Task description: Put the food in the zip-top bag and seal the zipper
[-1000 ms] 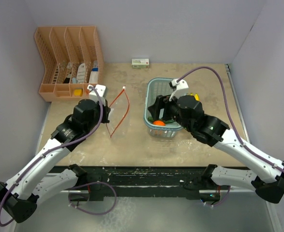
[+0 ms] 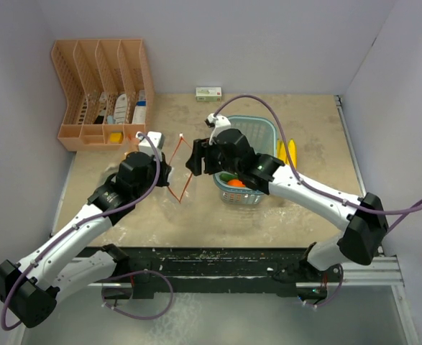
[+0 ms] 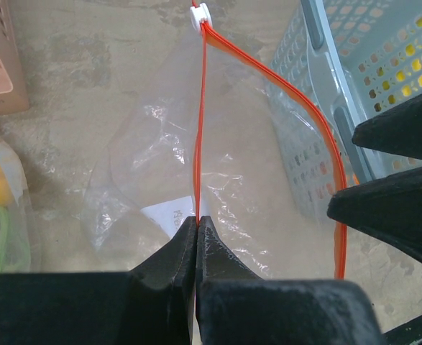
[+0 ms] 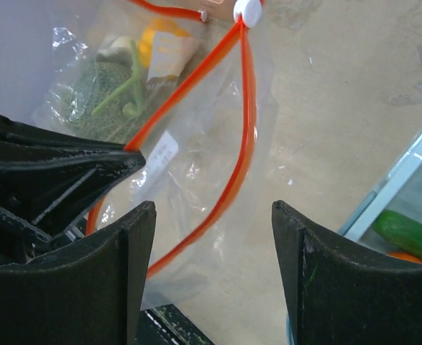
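A clear zip top bag [image 2: 179,169] with an orange-red zip edge gapes between my two grippers. Its far edge strip runs between the fingertips of my left gripper, which is shut on that thin rim. No food shows inside this bag; a white label [image 3: 173,214] is visible on its film. My right gripper stands part open beside the bag's right rim, its fingers [image 4: 142,230] apart with nothing gripped. In the basket [image 4: 394,169] a green vegetable [image 4: 408,231] and an orange item [image 2: 236,183] show partly.
Another clear bag [image 4: 117,93] holding yellow and green food lies beyond the left gripper. Bananas [image 2: 291,151] sit right of the basket. A pink divided rack [image 2: 103,136] stands at the back left, a small box [image 2: 208,93] at the back. The front middle of the table is clear.
My right gripper has moved left from over the basket to the bag's right rim. The left gripper and bag shifted slightly right and toward the front.
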